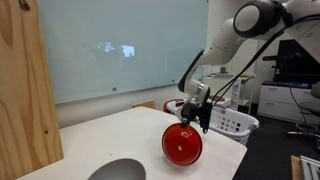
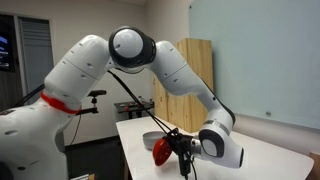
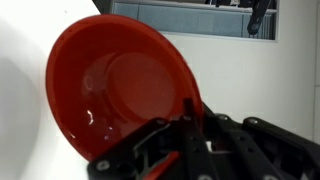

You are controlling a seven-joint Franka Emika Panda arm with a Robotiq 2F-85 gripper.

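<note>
A round red bowl (image 1: 182, 145) hangs tilted from my gripper (image 1: 187, 121), its underside turned toward the first exterior camera. The gripper is shut on the bowl's rim. In the wrist view the red bowl (image 3: 125, 85) fills much of the left and centre, and the dark fingers (image 3: 190, 130) cross its near edge. From the other side, the second exterior view shows the red bowl (image 2: 161, 151) just beyond the hand. A grey round bowl (image 1: 118, 170) rests on the white table, to the left of the red one and apart from it.
A white laundry basket stands behind and right of the arm. The white table (image 1: 105, 138) has clear room behind the bowls. A wooden panel (image 1: 30, 80) rises at the left, and a whiteboard (image 1: 125, 45) covers the back wall.
</note>
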